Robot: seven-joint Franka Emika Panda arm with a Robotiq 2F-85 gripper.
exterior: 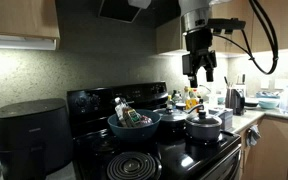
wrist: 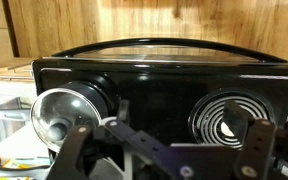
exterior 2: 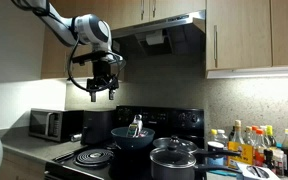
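My gripper (exterior: 201, 80) hangs high above the stove, well clear of the cookware. In the wrist view the gripper stands open, its two fingers wide apart and nothing between them. Below it lies the black stovetop (wrist: 159, 88), with a bare coil burner (wrist: 229, 117) on one side and a lidded pot (wrist: 66, 118) on the other. A blue bowl (exterior: 120, 131) on the stove holds bottles (exterior: 131, 116). The lidded pot (exterior: 203, 127) sits to its right in exterior view 1. In exterior view 2 the bowl (exterior 2: 134, 142) rests behind the pot (exterior 2: 174, 160).
A black air fryer (exterior: 32, 140) stands left of the stove, near a microwave (exterior 2: 52, 123). Several bottles (exterior 2: 268, 150) crowd the counter on the other side. Cabinets (exterior 2: 249, 38) and a range hood (exterior 2: 156, 40) overhang the stove. The front coil burner (exterior: 132, 166) is clear.
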